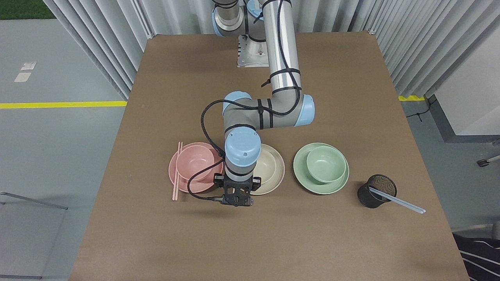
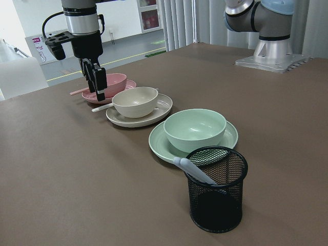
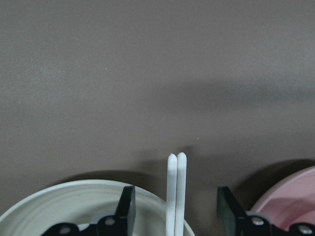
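My gripper stands open over the end of a pair of white chopsticks (image 3: pixel 180 172), which lie between its fingers in the wrist view, apparently not gripped. The chopsticks rest by the cream plate (image 2: pixel 121 120) with its cream bowl (image 2: pixel 134 105). To one side are a pink plate (image 1: pixel 172 168) and pink bowl (image 1: pixel 192 159) with pink chopsticks (image 1: pixel 175 187). In the front view the gripper housing hides the near end of the white chopsticks and part of the cream setting.
A green plate (image 1: pixel 302 173) with green bowl (image 1: pixel 325 164) sits to the right, beside a black mesh cup (image 2: pixel 215 205) holding pale chopsticks (image 1: pixel 405 203). The table (image 1: pixel 262 248) is clear in front.
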